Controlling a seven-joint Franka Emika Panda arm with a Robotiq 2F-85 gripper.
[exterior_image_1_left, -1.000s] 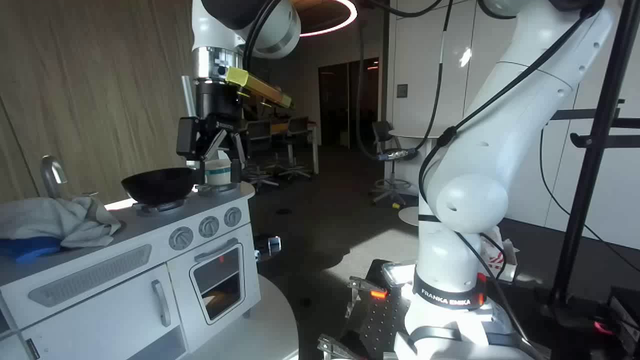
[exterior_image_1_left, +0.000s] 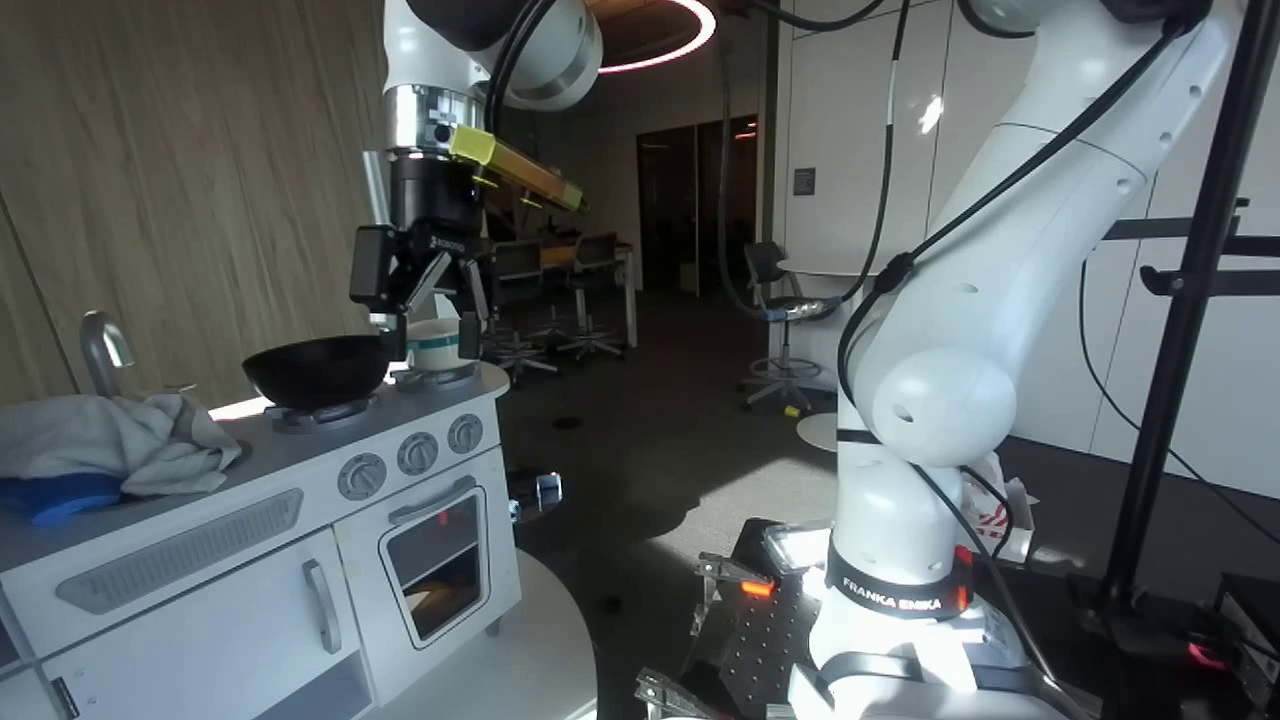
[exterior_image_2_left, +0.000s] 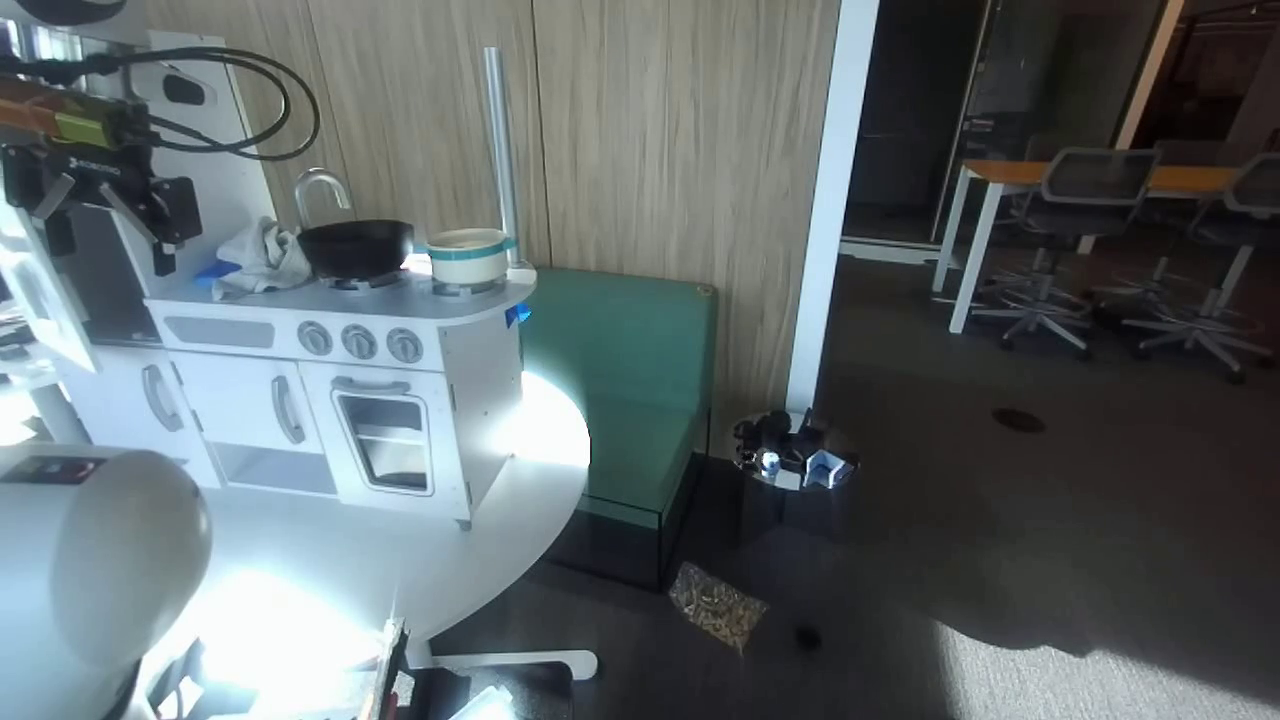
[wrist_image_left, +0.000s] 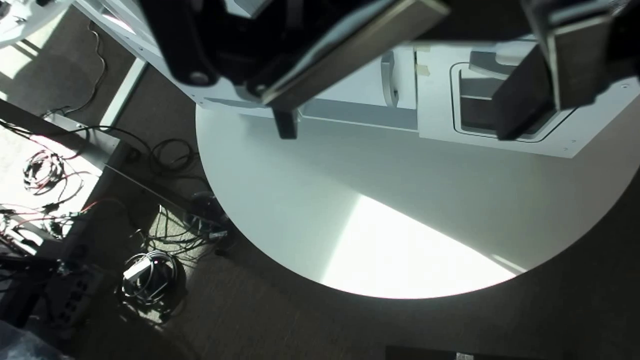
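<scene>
My gripper (exterior_image_1_left: 433, 335) hangs pointing down, fingers spread and nothing between them. From exterior view 1 it overlaps the white pot with a teal band (exterior_image_1_left: 434, 343), yet exterior view 2 shows the gripper (exterior_image_2_left: 110, 247) far to the left of that pot (exterior_image_2_left: 468, 260), clear of the counter items. A black pan (exterior_image_2_left: 356, 248) rests on the burner beside the pot. Left of the pan, a pale cloth (exterior_image_2_left: 266, 256) lies crumpled on the counter. The wrist view has the open gripper above the toy kitchen's front and the round white table; neither pot nor pan appears there.
The toy kitchen (exterior_image_1_left: 210, 612) stands on a round white table (wrist_image_left: 288, 180). A curved faucet (exterior_image_2_left: 324, 184) rises behind the cloth, and a blue object (exterior_image_1_left: 58, 494) lies under it. Cables (wrist_image_left: 174, 155) are strewn beyond the table. Open air surrounds the gripper.
My gripper has barely moved, with its fingers still apart. The pot, pan and cloth have stayed in place.
</scene>
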